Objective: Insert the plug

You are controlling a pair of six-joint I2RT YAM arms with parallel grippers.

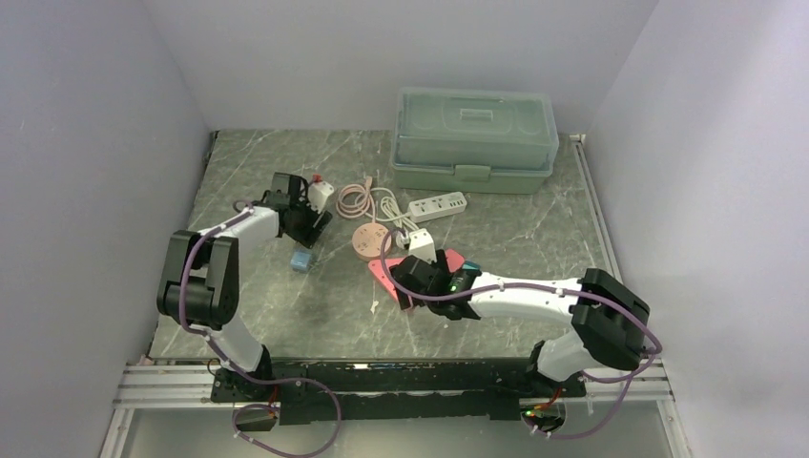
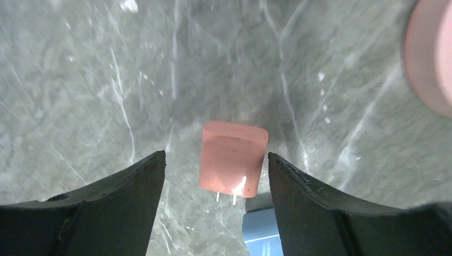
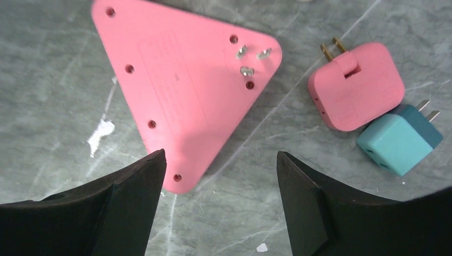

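Note:
In the left wrist view an orange-pink plug lies on the table with thin prongs at its lower edge. My left gripper stands open above it, a finger to either side and nothing held. A blue plug is partly covered by the right-hand finger. Under my right gripper, also open and empty, lies a pink triangular block with several holes and metal prongs at one corner. Beyond the right-hand finger, a pink two-prong plug rests against a teal plug.
A round pink outlet disc sits between the arms, with coiled cords behind it. Further back are a white power strip and a green lidded box. The front of the table is mostly clear.

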